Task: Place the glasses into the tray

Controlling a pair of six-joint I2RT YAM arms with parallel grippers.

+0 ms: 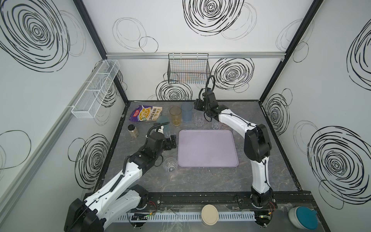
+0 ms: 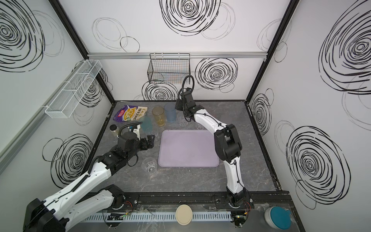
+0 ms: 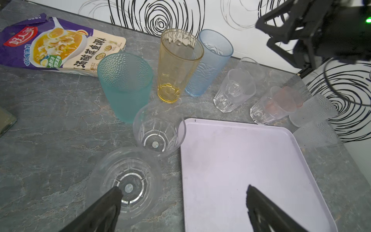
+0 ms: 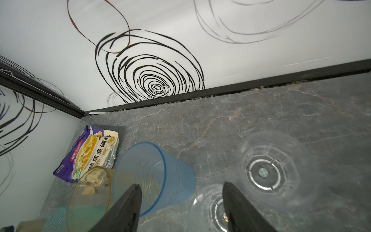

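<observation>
Several glasses stand behind and left of the empty lilac tray (image 1: 208, 148): teal (image 3: 124, 90), amber (image 3: 177, 63), blue (image 3: 211, 65), and clear ones, including one (image 3: 123, 181) at the tray's left. My left gripper (image 1: 170, 142) is open above the table near the tray's left edge, over clear glasses, nothing between its fingers. My right gripper (image 1: 199, 103) hangs above the back glasses, its fingers apart and empty; in the right wrist view a clear glass (image 4: 276, 170) and others lie below it.
A food packet (image 1: 146, 113) and a small jar (image 1: 133, 130) lie at the back left. Wire baskets (image 1: 189, 69) hang on the back and left walls. The tray's right side and the front table are clear.
</observation>
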